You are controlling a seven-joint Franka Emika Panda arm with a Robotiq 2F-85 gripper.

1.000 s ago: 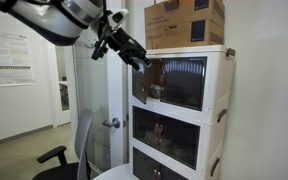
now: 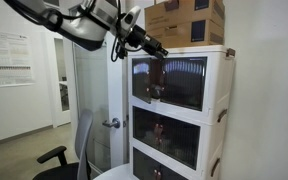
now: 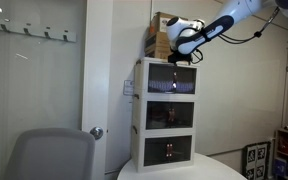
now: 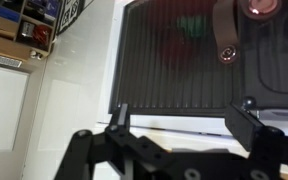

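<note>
A white three-tier cabinet (image 2: 216, 100) with dark ribbed doors stands against the wall. In exterior view 1 its top-left door (image 2: 141, 78) looks slightly ajar beside the top-right door (image 2: 184, 82). My gripper (image 2: 164, 51) is near the cabinet's top front edge, above the top doors. In the wrist view the gripper has its fingers spread wide, with nothing held between them. Beyond them are a dark ribbed door panel (image 4: 169, 65) and a brown handle (image 4: 225, 30). Whether the fingers touch the cabinet is unclear.
Cardboard boxes (image 2: 186, 22) sit on the cabinet top, close to the gripper. A grey chair (image 3: 51, 155) is left of the cabinet. The white table (image 3: 189, 170) under it has some clear surface in front.
The gripper has risen and shifted right, from in front of the top-left door to near the cabinet's top edge. The top-left door stays slightly ajar, with little visible change.
</note>
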